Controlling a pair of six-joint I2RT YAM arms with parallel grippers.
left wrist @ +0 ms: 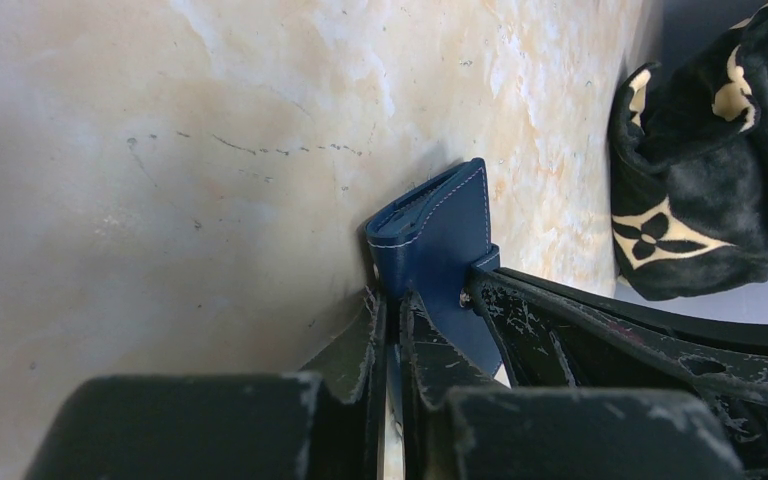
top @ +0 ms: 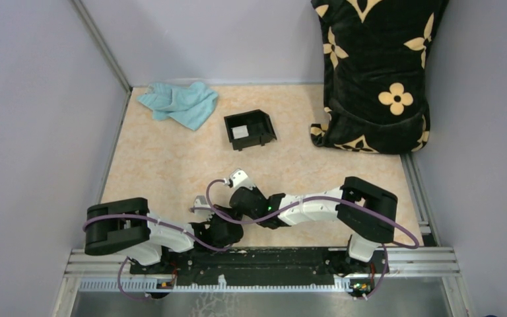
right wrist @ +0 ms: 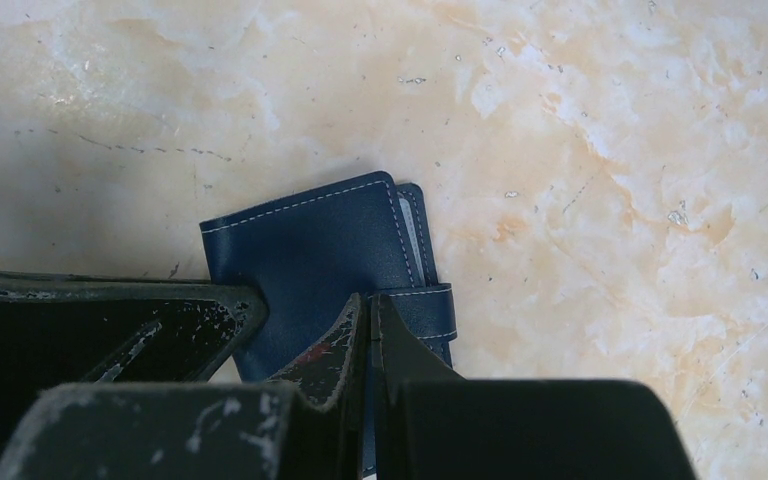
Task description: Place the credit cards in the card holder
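Observation:
A dark blue card holder (left wrist: 445,220) with pale stitching is in both wrist views, closed and held above or against the table. My left gripper is shut on one side of it. In the right wrist view its strap (right wrist: 425,312) lies at the opposite side, and a pale grey edge (right wrist: 410,225), perhaps a card, shows between the covers. My right gripper is shut at the strap. Whether it pinches any of the strap is unclear. From above, the arms hide the card holder.
A black open box (top: 262,125) with a small white piece (top: 240,131) inside stands at the back middle. Left of it lies a light blue cloth (top: 183,102). A black patterned cushion (top: 376,72) fills the back right. Between box and arms the table is bare.

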